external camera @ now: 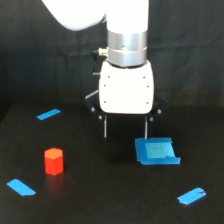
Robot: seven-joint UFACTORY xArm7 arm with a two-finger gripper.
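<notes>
My gripper (125, 129) hangs over the middle of the dark table, its two thin fingers spread well apart with nothing between them. It is open. A red hexagonal block (54, 161) rests on the table to the left, nearer the camera than the hand and clear of it. On the right, blue tape (146, 159) frames a pale blue-green square (158, 150); the right finger is just above and left of this marked area.
Small strips of blue tape lie at the back left (49, 114), front left (21, 187) and front right (191, 196). A dark curtain (40, 55) hangs behind. The front centre of the table is bare.
</notes>
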